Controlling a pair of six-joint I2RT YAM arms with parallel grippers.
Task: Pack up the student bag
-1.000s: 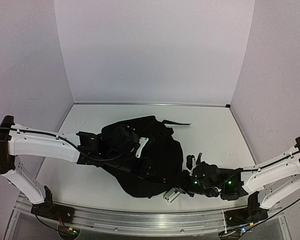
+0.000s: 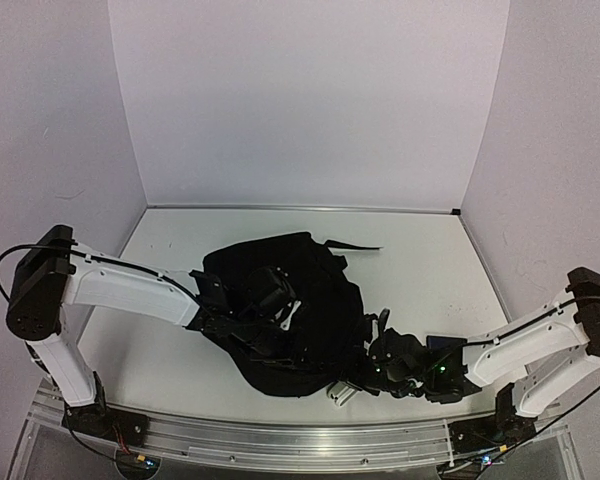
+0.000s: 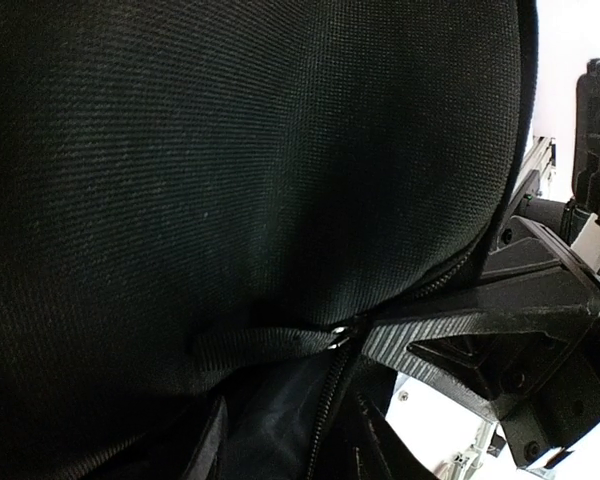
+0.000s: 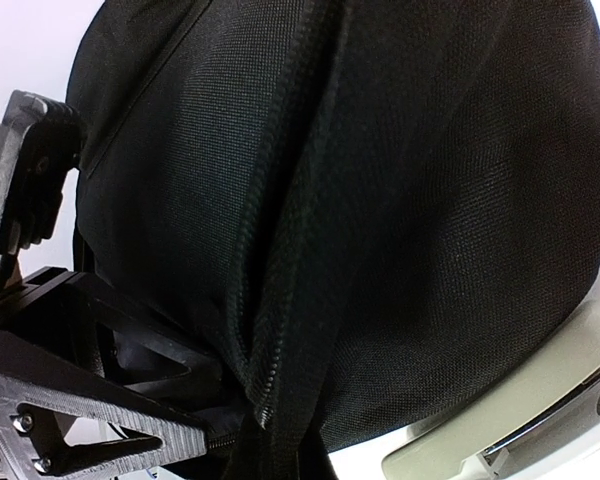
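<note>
The black bag (image 2: 325, 290) lies on the table, filling much of both wrist views. My left gripper is low over its opening, its dark fingers apart on either side of a zipper edge (image 3: 328, 405). A zipper pull (image 3: 340, 335) and dark strap show just above. My right gripper is at the bag's front right, its fingers close together on the bag's edge (image 4: 270, 370); the tips are mostly hidden by black cloth. In the left wrist view, the right gripper's ridged finger (image 3: 420, 335) reaches close to the zipper pull.
A beige object (image 4: 510, 400) lies against the bag's front right side, beside the right gripper. Behind the right arm a dark flat item (image 2: 445, 342) is partly hidden. A strap (image 2: 352, 246) sticks out at the back. The table's far right is clear.
My left arm has moved to the right and its gripper lower toward the bag's front. The right arm has shifted slightly left. The bag has barely moved.
</note>
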